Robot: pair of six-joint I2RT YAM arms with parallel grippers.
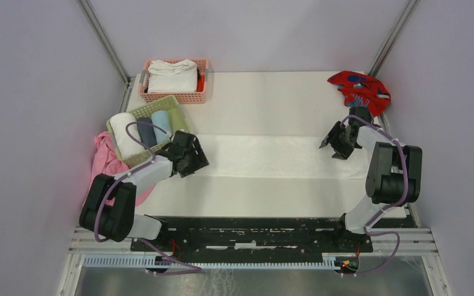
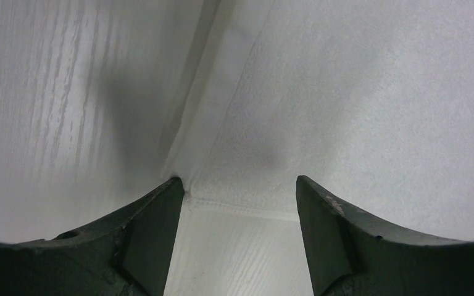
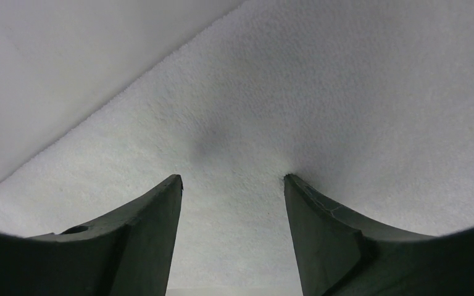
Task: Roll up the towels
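Observation:
A long white towel (image 1: 265,156) lies flat across the middle of the table in a wide strip. At its left end my left gripper (image 1: 201,158) is low over the cloth; in the left wrist view its fingers stand apart, one fingertip at the towel's edge (image 2: 213,111) near a corner. Near the right end, my right gripper (image 1: 329,150) is over the towel. The right wrist view shows that gripper open, with only flat towel surface (image 3: 241,135) beneath and between its fingers. The towel's left end is partly hidden by the left arm.
A green basket (image 1: 178,117) holding rolled towels stands left, beside a pink cloth (image 1: 105,161). A pink basket (image 1: 173,98) with folded white cloth sits at the back left. A red patterned cloth (image 1: 370,92) lies at the back right. The table's back middle is clear.

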